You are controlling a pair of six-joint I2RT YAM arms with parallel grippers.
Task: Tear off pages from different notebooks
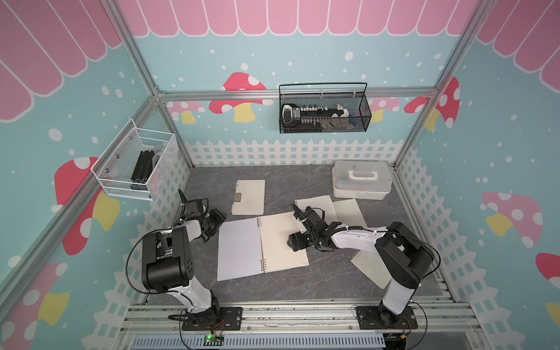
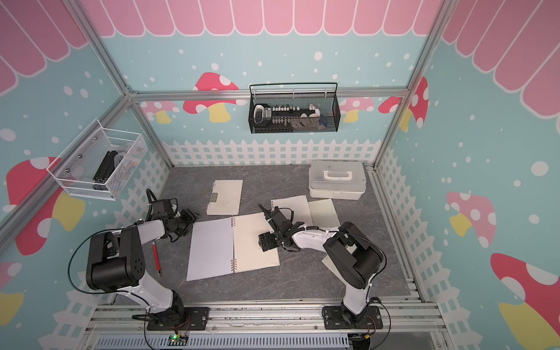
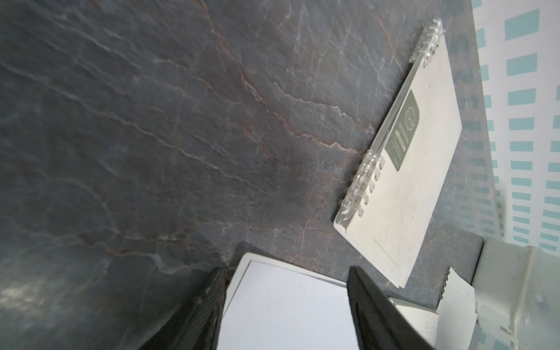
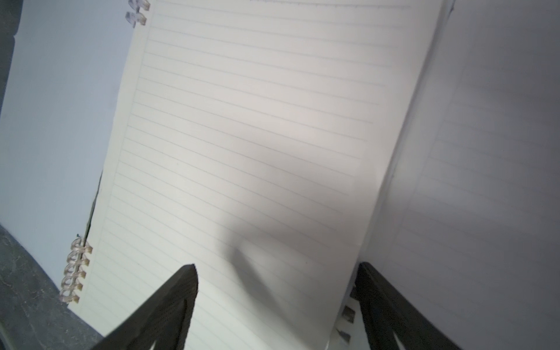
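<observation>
A large open spiral notebook (image 1: 238, 250), blue-white left side, cream lined right page (image 1: 277, 256), lies at the front middle. A smaller cream notebook (image 3: 420, 192) lies closed behind it. My left gripper is above the left edge of the open notebook, fingers apart with nothing seen between them. My right gripper is open low over the lined page, its right finger at that page's edge. More light notebooks or sheets (image 2: 320, 213) lie at the right, partly hidden by my right arm.
A lidded plastic box (image 1: 361, 183) stands at the back right. A red pen-like object (image 2: 156, 258) lies beside the left arm. Wire baskets (image 1: 323, 116) hang on the back and left walls. Bare table is free at the back middle.
</observation>
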